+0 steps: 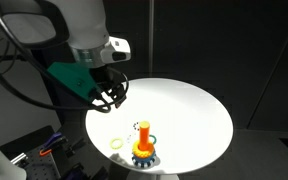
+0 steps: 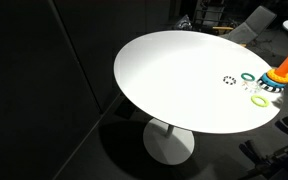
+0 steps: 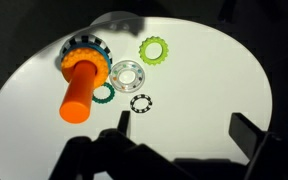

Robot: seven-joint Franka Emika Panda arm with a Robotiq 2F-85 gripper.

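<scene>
An orange post [image 3: 76, 92] stands upright on a stacking base [image 3: 106, 49] with dark-and-white, blue and orange layers around its foot. Beside it on the table lie a clear ring with coloured bits [image 3: 127, 76], a lime-green ring [image 3: 154, 50], a teal ring [image 3: 104, 93] and a black-and-white ring [image 3: 141, 103]. My gripper is open above the table, its fingers wide apart and nothing between them. In the wrist view, the post and the rings lie beyond the fingertips, mostly to the left. In exterior view 1, the gripper hangs left of and above the post [image 1: 144, 135].
The round white table [image 2: 174, 75] is bare over most of its surface, with the toy close to one edge. Its pedestal foot [image 2: 169, 143] stands on a dark floor. A chair [image 2: 249, 28] is behind it.
</scene>
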